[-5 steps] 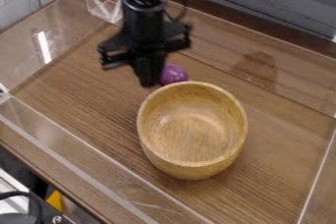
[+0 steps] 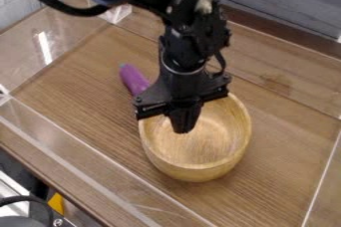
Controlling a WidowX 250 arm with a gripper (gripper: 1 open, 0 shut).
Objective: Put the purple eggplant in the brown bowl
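Observation:
The purple eggplant [image 2: 134,79] shows as an elongated shape just left of my gripper, behind the bowl's left rim. Part of it may be hidden behind the gripper, and whether the two touch is unclear. The bowl [image 2: 241,136] is yellow-brown, wide and round, with its visible inside empty. My black gripper [image 2: 184,122] points down over the bowl's far left part and covers some of its back rim. Its dark fingers blend together, so I cannot tell whether they are apart or closed.
Bare wooden table [image 2: 80,92] lies to the left, with more free surface right of the bowl. A clear barrier [image 2: 80,161] edges the near left side. Dark cables [image 2: 30,203] and a yellow object sit beyond it. A grey wall [image 2: 286,7] stands at the back.
My gripper has come right and nearer, from behind the bowl to over it. The eggplant showed right of the gripper and now shows farther left. The bowl has stayed put.

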